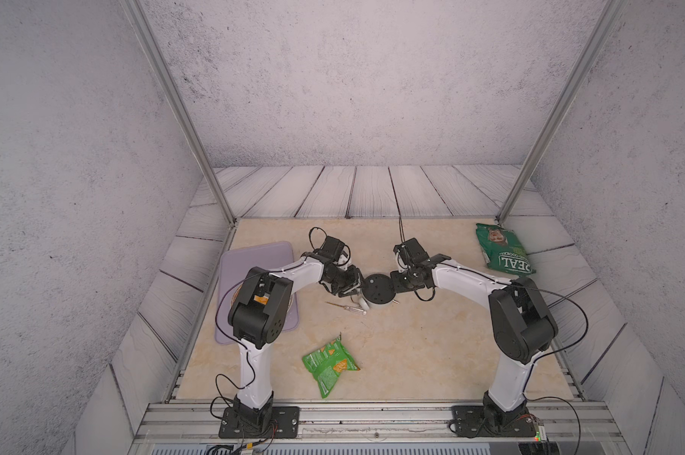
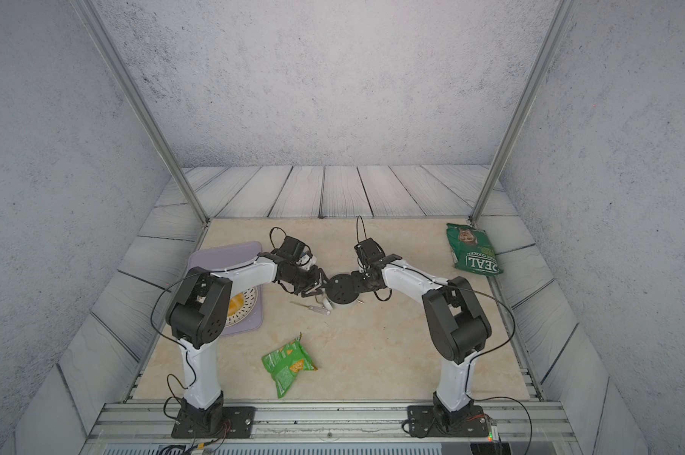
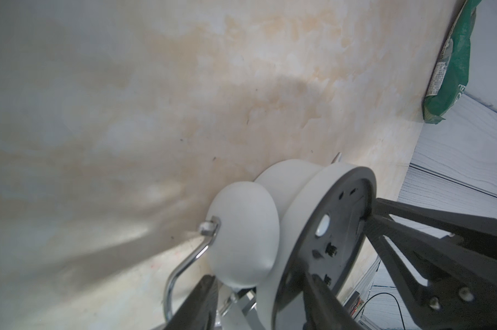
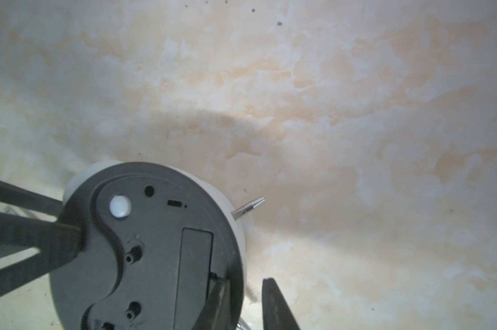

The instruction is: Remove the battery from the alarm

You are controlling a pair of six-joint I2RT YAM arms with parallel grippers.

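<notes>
The alarm clock lies with its dark grey back facing up; its white bell (image 3: pixel 242 231) and metal handle show in the left wrist view. On the back is a long rectangular battery compartment (image 4: pixel 193 269); whether a cover or a battery fills it I cannot tell. My left gripper is at the clock's side, with the rim between its fingers; how firmly they press is unclear. My right gripper stands partly open above the clock's right rim, with nothing gripped between its fingers.
A screwdriver-like tool (image 1: pixel 347 308) lies just to the front left of the clock. The green snack bag (image 1: pixel 331 366) is near the front, a dark green bag (image 1: pixel 504 248) at the back right. On the left is a purple tray (image 1: pixel 234 261) bearing a plate. The right front is clear.
</notes>
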